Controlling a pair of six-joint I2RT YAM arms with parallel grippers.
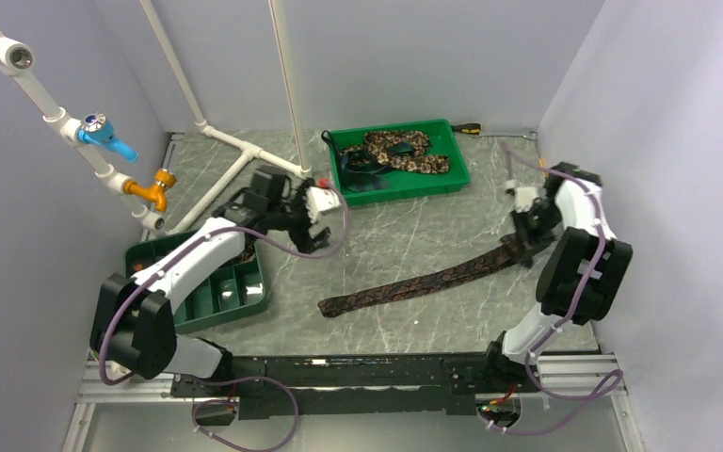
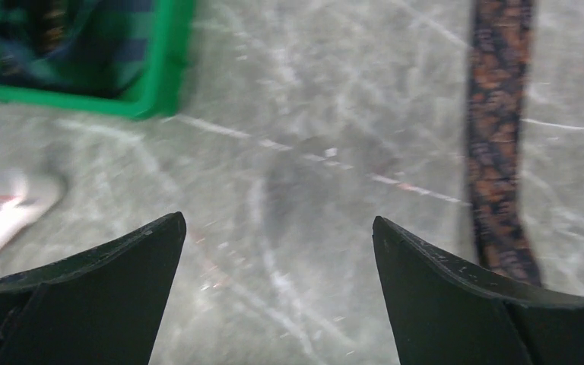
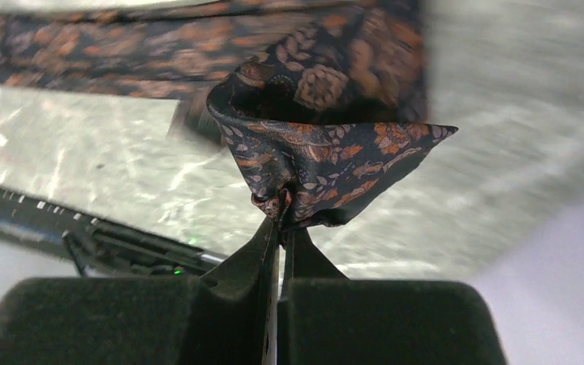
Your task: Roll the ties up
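Observation:
A long dark floral tie (image 1: 414,287) lies flat across the lower middle of the table, its left end free. At its right end my right gripper (image 1: 525,240) is shut on the tie; in the right wrist view the cloth (image 3: 327,160) bunches and folds over at the fingertips (image 3: 266,251). My left gripper (image 1: 313,226) hangs open over the left middle, nothing between its fingers; in the left wrist view the tie (image 2: 494,137) runs off to the right of it.
A green tray (image 1: 400,190) with more ties stands at the back. A dark green compartment box (image 1: 254,297) is at the left, beside white pipes (image 1: 226,179) with taps. The central table is clear except for the long tie.

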